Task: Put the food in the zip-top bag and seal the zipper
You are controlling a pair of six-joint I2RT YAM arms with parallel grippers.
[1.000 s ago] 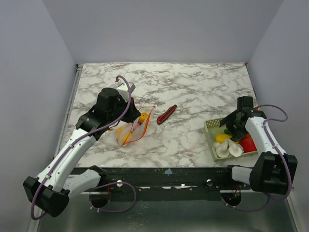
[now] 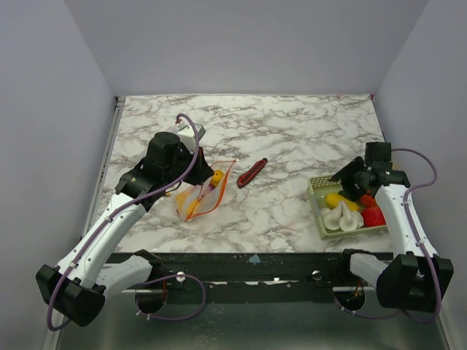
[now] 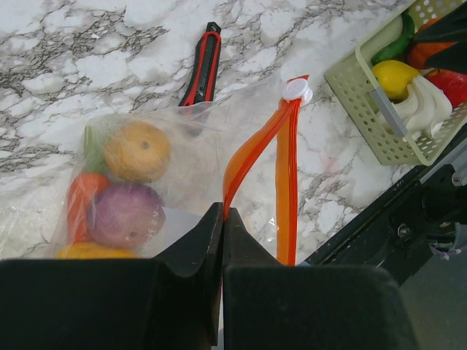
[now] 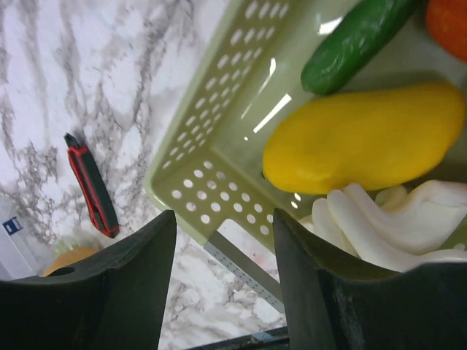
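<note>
A clear zip bag (image 3: 193, 182) with orange zipper stands open at centre-left, holding an onion (image 3: 128, 215), a round yellow-tan item (image 3: 137, 151) and other produce. My left gripper is shut on its edge by the orange zipper. At the right, my right gripper hangs part open over a green basket (image 4: 182, 182), with nothing between its fingers. Below it in the right wrist view lie a yellow vegetable (image 4: 357, 138), a cucumber (image 4: 350, 47), white mushroom-like pieces (image 4: 387, 219) and a red-orange item (image 4: 449, 25).
A red and black box cutter (image 2: 252, 172) lies on the marble table between bag and basket. The table's back is clear.
The right gripper has risen from low in the basket and shifted slightly over its contents. The left arm and bag have stayed still.
</note>
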